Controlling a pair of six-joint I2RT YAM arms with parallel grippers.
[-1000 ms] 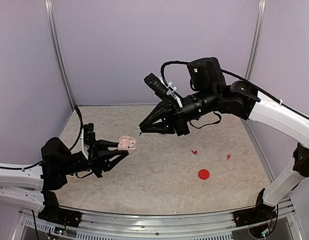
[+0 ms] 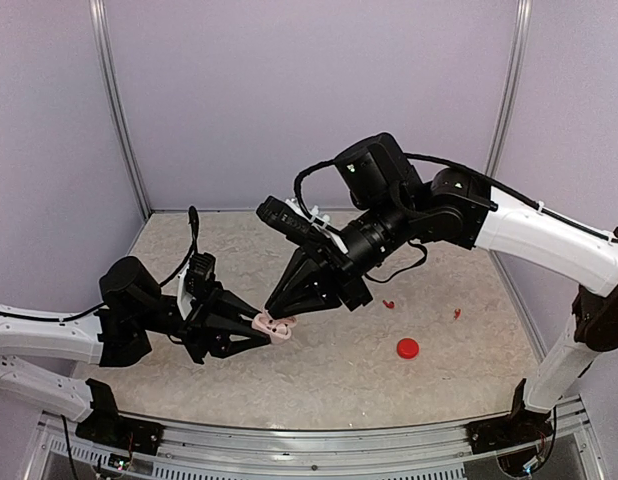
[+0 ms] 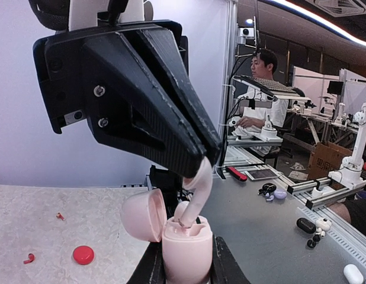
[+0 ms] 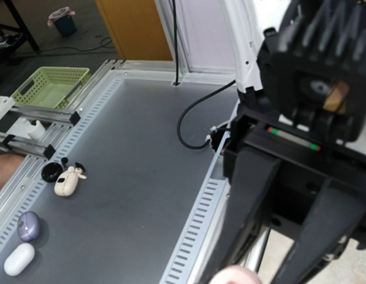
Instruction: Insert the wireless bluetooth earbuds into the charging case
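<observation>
The pink charging case [image 3: 186, 254] is upright in my left gripper [image 2: 253, 330], its lid [image 3: 141, 216] swung open. My right gripper [image 2: 274, 308] is directly over the case, shut, with a pink-white earbud [image 3: 198, 192] at its fingertips, the stem reaching down into the case's opening. In the right wrist view only a pink edge [image 4: 236, 277] shows at the fingertips; whether the earbud is gripped or just touched is hard to tell.
A round red case [image 2: 407, 348] and two small red earbuds [image 2: 388, 304] [image 2: 456, 313] lie on the right of the table. The table's back and front middle are clear.
The right gripper has come down and left onto the case; the left gripper with the case has moved to the front and slightly right to meet it.
</observation>
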